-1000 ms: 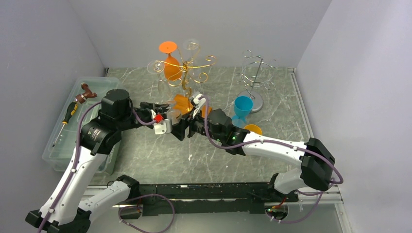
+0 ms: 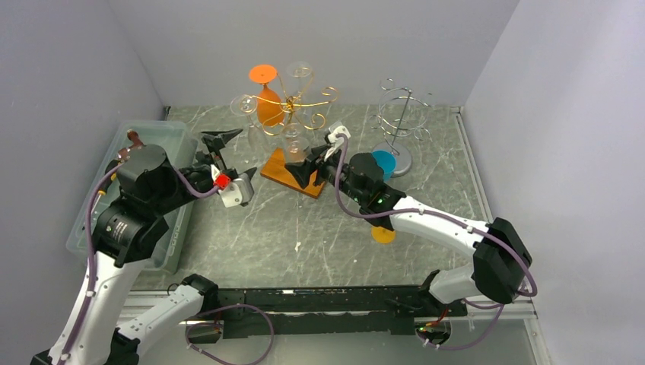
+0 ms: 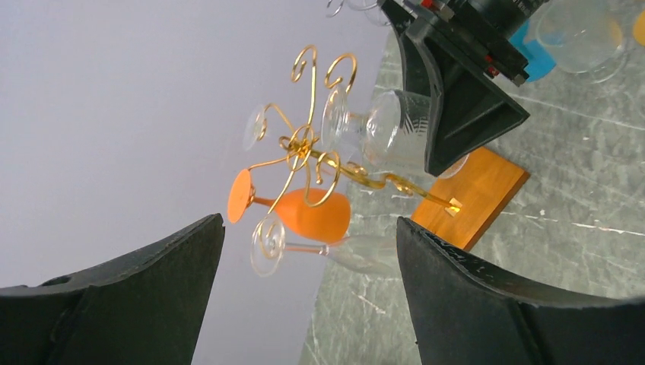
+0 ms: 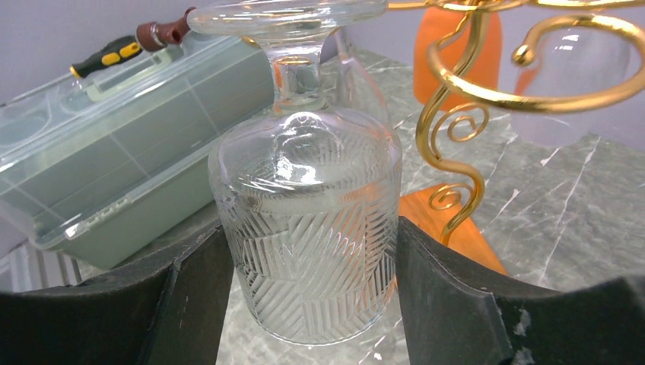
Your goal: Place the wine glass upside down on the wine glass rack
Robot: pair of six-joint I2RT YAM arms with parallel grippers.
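A clear patterned wine glass [image 4: 308, 220] is upside down, its foot at the top, and my right gripper [image 2: 305, 169] is shut on its bowl. The glass stands close to the gold wine glass rack [image 2: 291, 106], its foot near the front hooks in the left wrist view. Whether the foot touches a hook cannot be told. An orange glass [image 3: 312, 214] and two other clear glasses hang upside down on the same rack. My left gripper [image 2: 231, 156] is open and empty, to the left of the rack; its fingers [image 3: 163, 293] frame the rack from a distance.
The rack stands on a wooden base [image 2: 303, 183]. At the left is a clear bin [image 2: 172, 237] with a screwdriver [image 4: 108, 58]. A silver rack [image 2: 398, 125], a blue cup [image 2: 386, 160] and a yellow cup [image 2: 382, 235] are on the right. The front middle counter is bare.
The left gripper has drawn back to the left, away from the glass. My right gripper has carried the glass right and back, up close to the gold rack.
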